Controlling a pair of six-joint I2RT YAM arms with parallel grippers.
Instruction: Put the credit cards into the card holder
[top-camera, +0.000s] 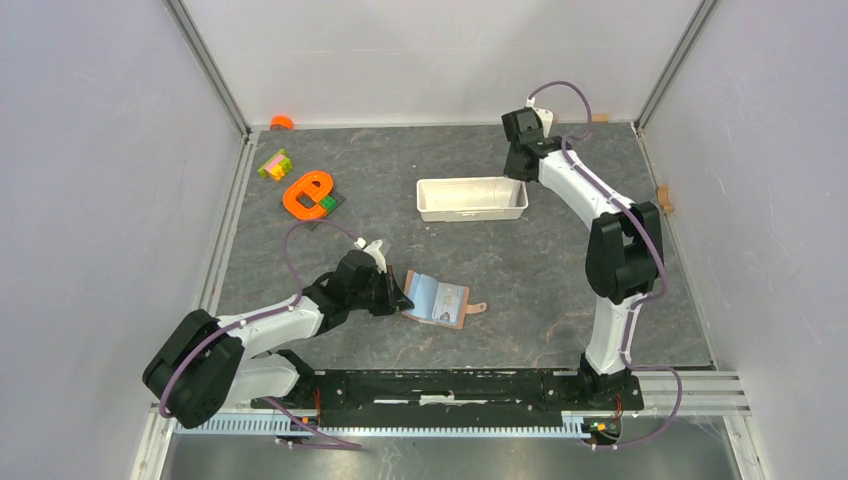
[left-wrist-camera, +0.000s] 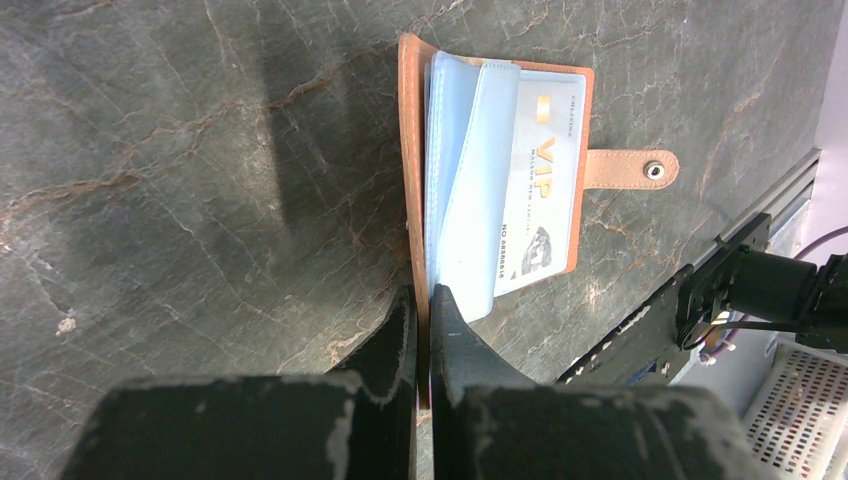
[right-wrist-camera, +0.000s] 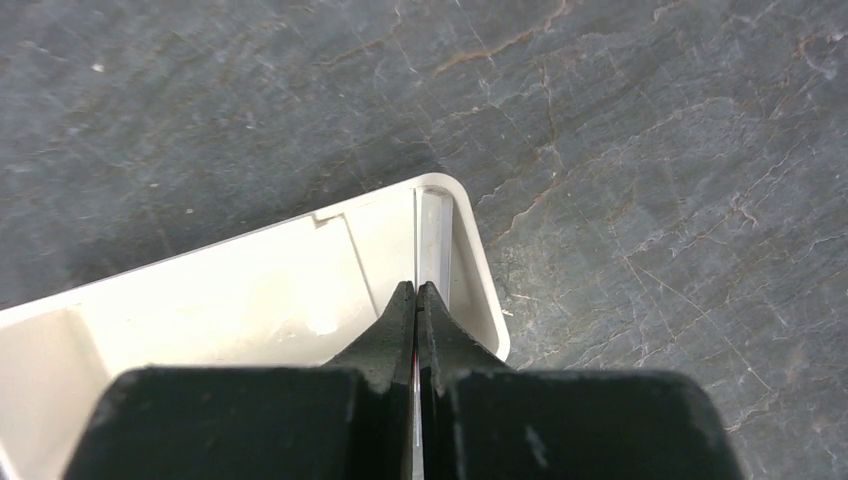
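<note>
The card holder (left-wrist-camera: 432, 190) lies spread on the table, brown cover outside and clear bluish sleeves inside. A silver VIP card (left-wrist-camera: 545, 185) shows in its right-hand sleeve. My left gripper is shut on the holder's brown left cover, which stands on edge. Over the right end of the white tray (top-camera: 470, 214), my right gripper is shut on a thin card (right-wrist-camera: 416, 240), seen almost edge-on. Just right of that card is a pale grey strip (right-wrist-camera: 436, 240) against the tray's end; whether it is another card I cannot tell.
The tray's middle and left look bare. Toy blocks (top-camera: 276, 165) and an orange ring-shaped toy (top-camera: 307, 194) lie at the far left. Between tray and holder the table is clear. The holder's snap strap (left-wrist-camera: 630, 169) sticks out to the right.
</note>
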